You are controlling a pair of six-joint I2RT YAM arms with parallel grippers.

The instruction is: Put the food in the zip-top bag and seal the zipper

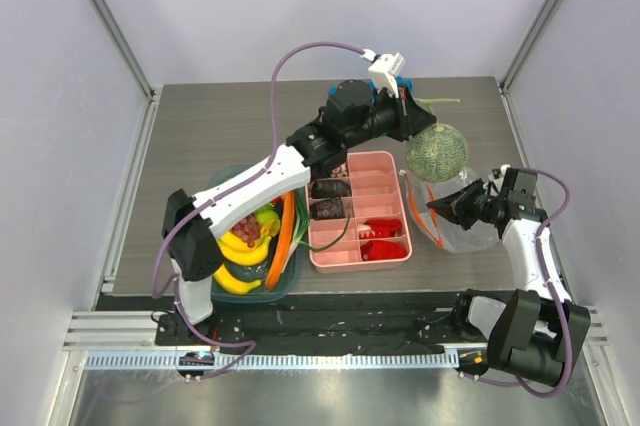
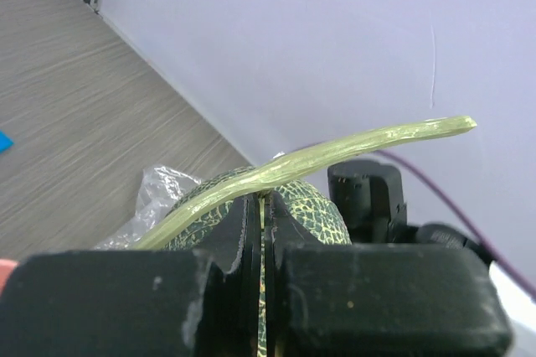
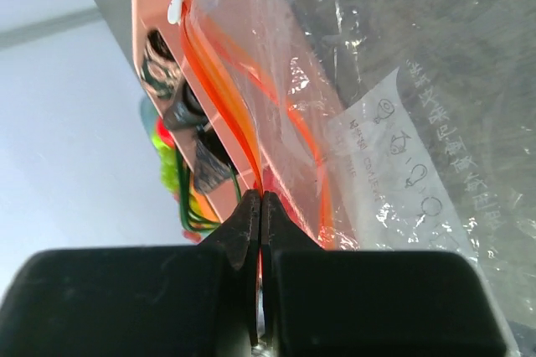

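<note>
The green netted melon (image 1: pixel 437 156) hangs by its stem from my left gripper (image 1: pixel 420 116), which is shut on that stem; in the left wrist view the pale stem (image 2: pixel 368 143) lies across the fingertips. The melon is just above and beside the clear zip top bag (image 1: pixel 465 231). My right gripper (image 1: pixel 438 208) is shut on the bag's edge by the orange zipper (image 3: pixel 222 89). The bag stands partly open, with a printed white label visible.
A pink sectioned box (image 1: pixel 370 264) with toy food stands mid-table. A blue-grey tub (image 1: pixel 215 276) of fruit and vegetables is at left. A blue cloth (image 2: pixel 4 141) lies at the back, mostly hidden from above by the left arm.
</note>
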